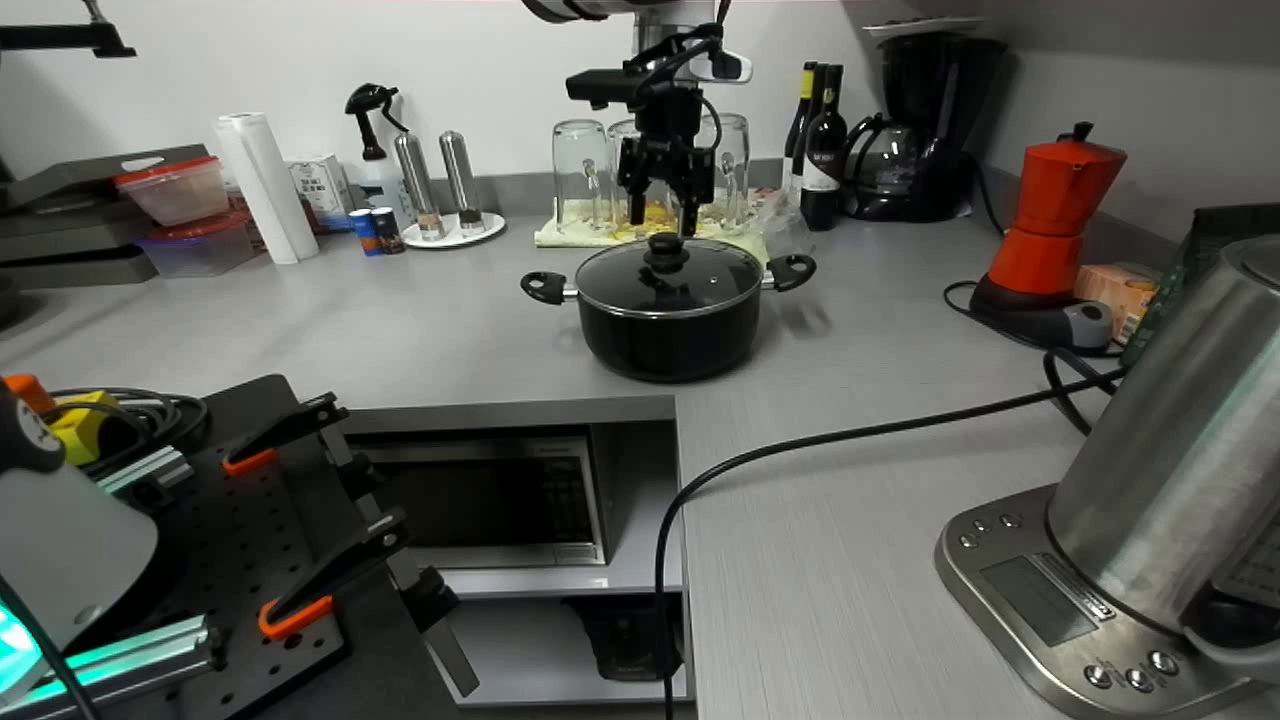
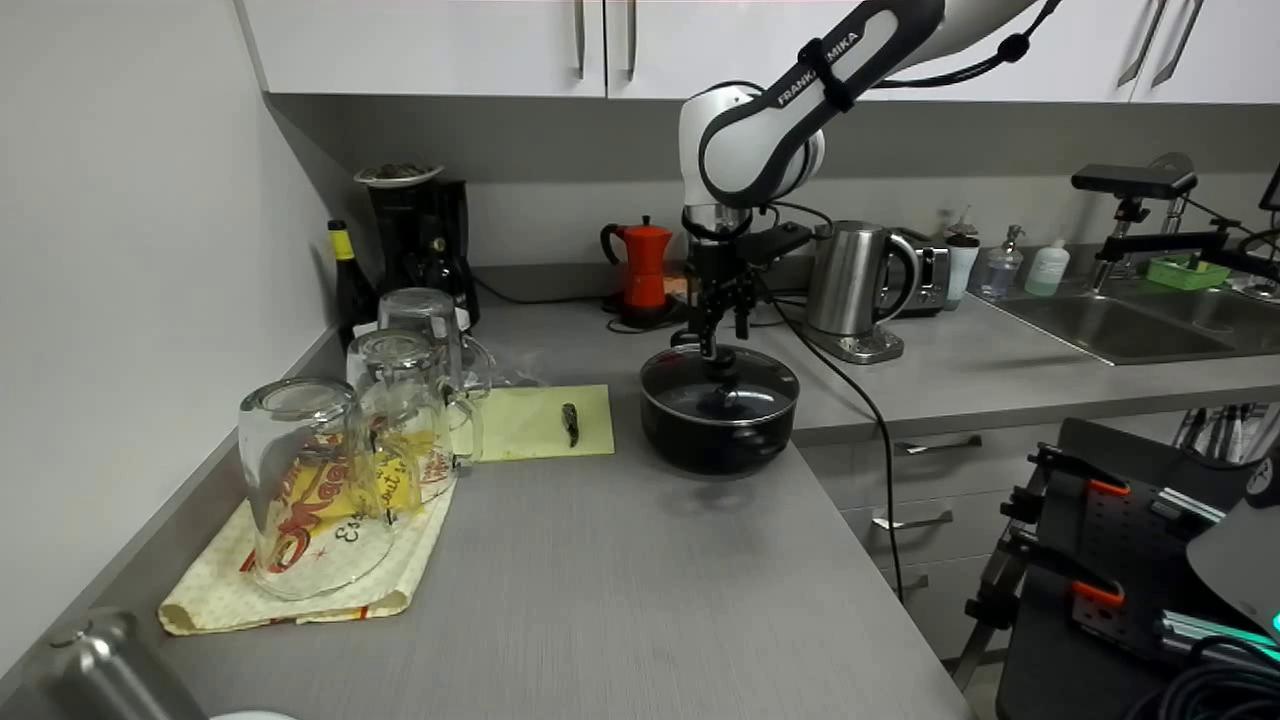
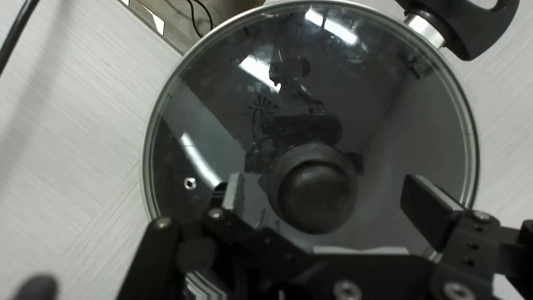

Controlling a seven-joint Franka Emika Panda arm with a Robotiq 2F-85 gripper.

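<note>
A black pot [image 1: 668, 342] with two side handles stands on the grey counter, covered by a glass lid [image 2: 756, 384] with a round black knob [image 3: 317, 195]. My gripper [image 1: 663, 228] points down from above, its fingertips close over the lid at about the height of the knob's top. In the wrist view the fingers are apart, with one finger [image 3: 430, 210] to the right of the knob and the other finger [image 3: 232, 192] to its left. Neither finger visibly touches the knob. The pot's contents cannot be made out through the dark glass.
Glass mugs [image 2: 318, 480] stand upside down on a cloth near the wall. A yellow-green mat [image 2: 528, 420] with a small dark object lies beside the pot. A steel kettle [image 1: 1182, 444] and its black cable [image 1: 864, 428] are to the right. Counter left of the pot is clear only towards the front, with mills, a spray bottle and containers standing further back.
</note>
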